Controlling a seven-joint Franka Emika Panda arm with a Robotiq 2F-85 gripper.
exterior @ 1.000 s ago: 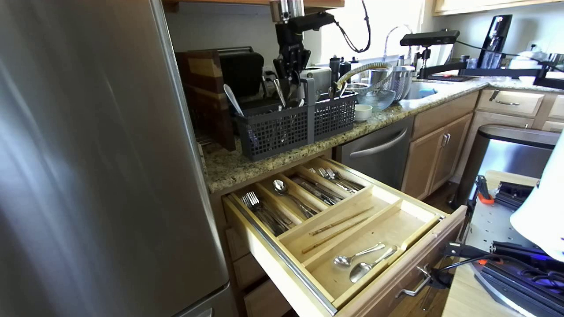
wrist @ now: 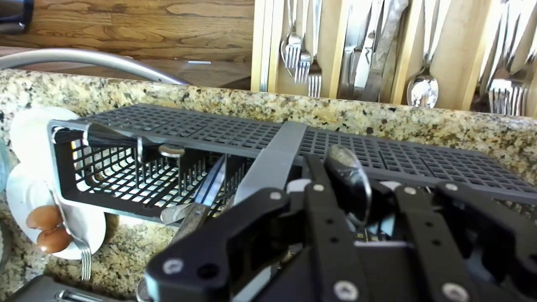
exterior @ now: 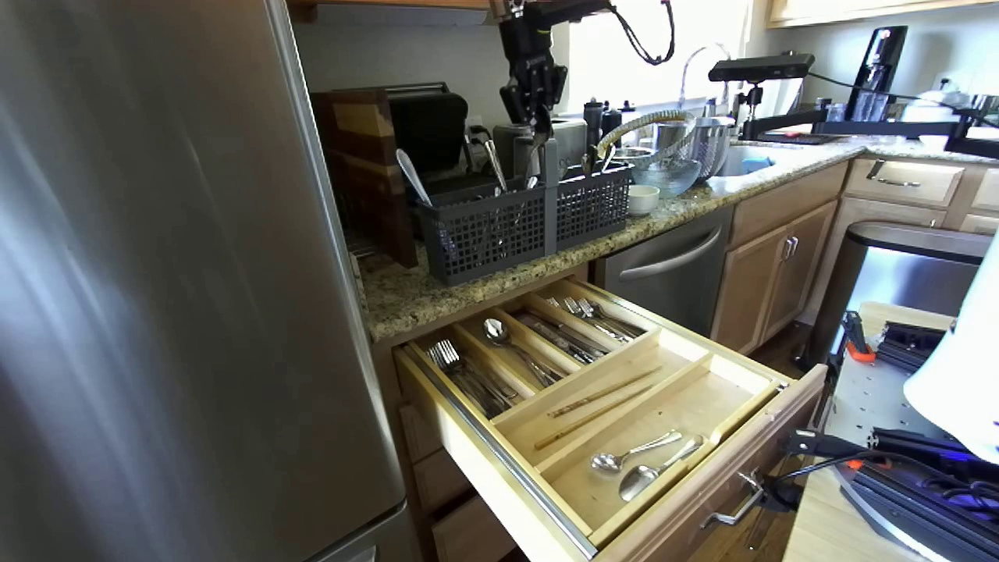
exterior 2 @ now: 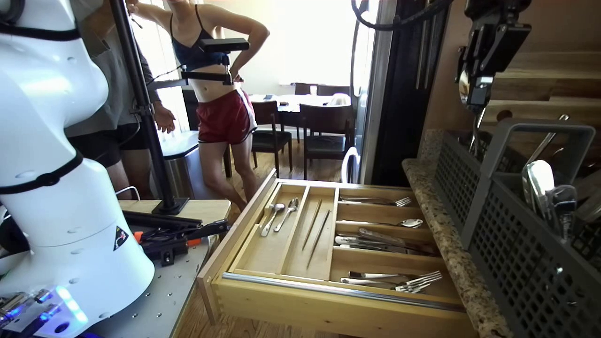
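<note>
My gripper (exterior: 540, 129) is above the grey cutlery basket (exterior: 487, 229) on the counter, shut on a metal spoon. In the wrist view the spoon (wrist: 348, 168) has its bowl between the dark fingers. Exterior view 2 shows the gripper (exterior 2: 479, 100) with the spoon's shiny bowl (exterior 2: 465, 87) beside the fingers and a thin handle hanging down towards the basket. The handle's lower end is hard to make out there. Other cutlery stands in the basket, including a knife (wrist: 210, 186) in the wrist view.
The open drawer (exterior: 454, 440) below holds forks, knives and spoons in compartments, two chopsticks (exterior: 599, 398) and two spoons in the front section. A white plate (wrist: 20, 188) with brown eggshells lies on the counter. A wooden board (exterior: 375, 178) stands behind the basket's left end.
My gripper has risen and shifted slightly right in exterior view 1. Silver metal now shows beneath its fingertips. The drawer and basket have not moved.
</note>
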